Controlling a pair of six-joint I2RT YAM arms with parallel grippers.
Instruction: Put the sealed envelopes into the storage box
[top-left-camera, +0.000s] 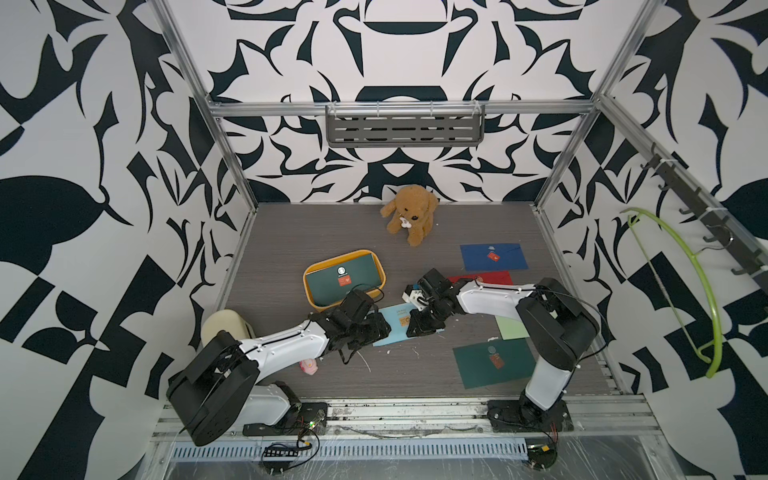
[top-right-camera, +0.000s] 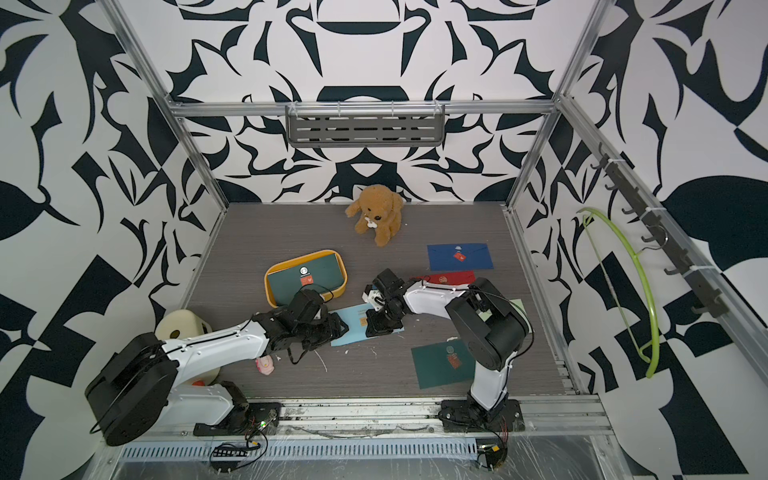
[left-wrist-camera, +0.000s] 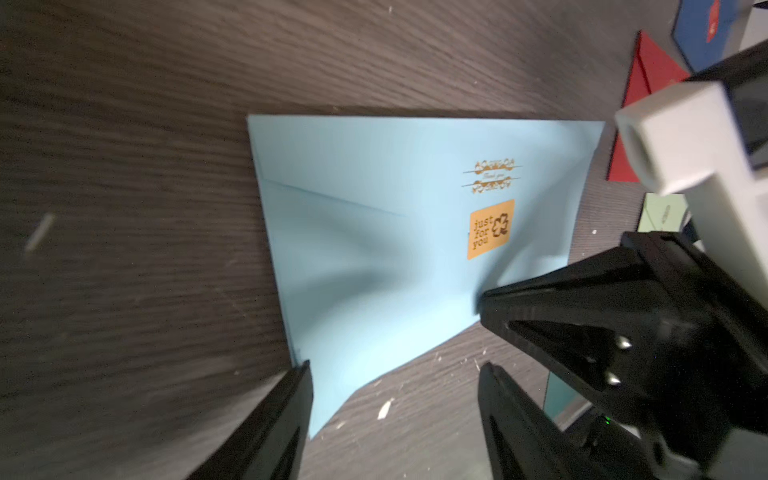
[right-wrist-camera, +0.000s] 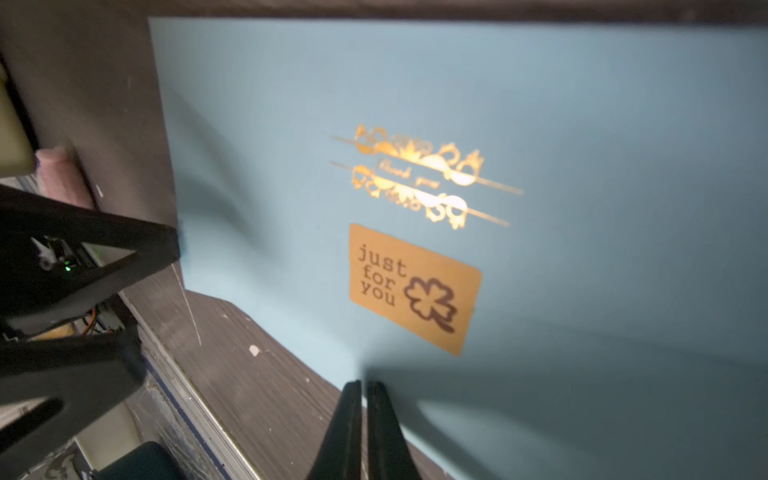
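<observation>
A light blue envelope (left-wrist-camera: 384, 232) with a "just for you" sticker (right-wrist-camera: 416, 288) lies on the table between my grippers. At its left end my left gripper stands open, one fingertip touching or close to the envelope's near corner. My right gripper is at the near edge, its fingers almost together; whether the paper is pinched between them cannot be made out. The yellow-rimmed storage box (top-left-camera: 305, 281) holds a dark green envelope (top-left-camera: 329, 285). At right lie blue (top-left-camera: 512, 257), red (top-right-camera: 452, 277), light green (left-wrist-camera: 662, 212) and dark green (top-left-camera: 488, 368) envelopes.
A brown plush dog (top-left-camera: 412, 212) sits at the back. A cream round object (top-right-camera: 180, 324) and a small pink item (top-right-camera: 265, 365) are at the front left. Bare table (top-left-camera: 280, 240) shows behind the box; the right arm partly covers the right-hand envelopes.
</observation>
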